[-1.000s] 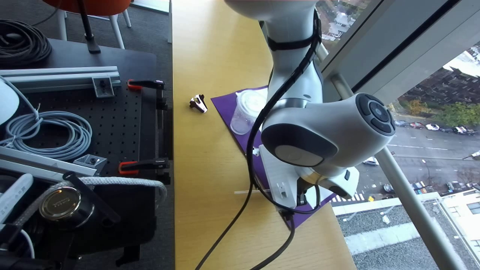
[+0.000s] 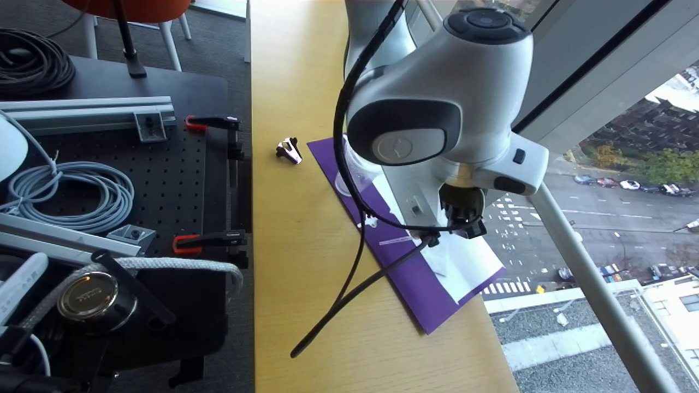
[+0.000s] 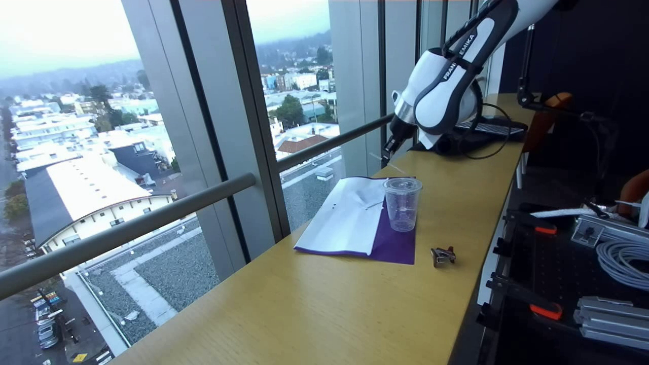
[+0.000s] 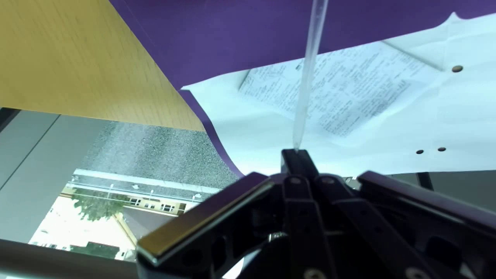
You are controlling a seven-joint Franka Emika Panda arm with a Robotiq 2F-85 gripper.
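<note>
A thin clear straw (image 4: pixel 307 79) stretches out from the fingertips of my gripper, which is shut on its near end. From the first exterior view, the straw (image 2: pixel 396 240) points sideways over the purple folder (image 2: pixel 409 295), with the gripper (image 2: pixel 431 238) partly covered by a cable. A clear plastic cup with a lid (image 3: pixel 401 207) stands upright on the folder; part of this cup (image 2: pixel 352 177) is hidden by the arm in the first exterior view. The straw and cup are apart.
White paper (image 3: pixel 347 216) lies over the folder, with a printed sheet (image 4: pixel 344 83) showing through. A staple remover (image 3: pixel 442 256) sits on the bare wooden table (image 3: pixel 292 304). A metal railing (image 3: pixel 121 225) runs along the window. The black table next to the wooden one is cluttered with coiled cables, clamps and metal rails.
In the first exterior view, the arm has shifted, carrying the straw up and to the right in the picture, nearer the cup. The cup and staple remover stay put.
</note>
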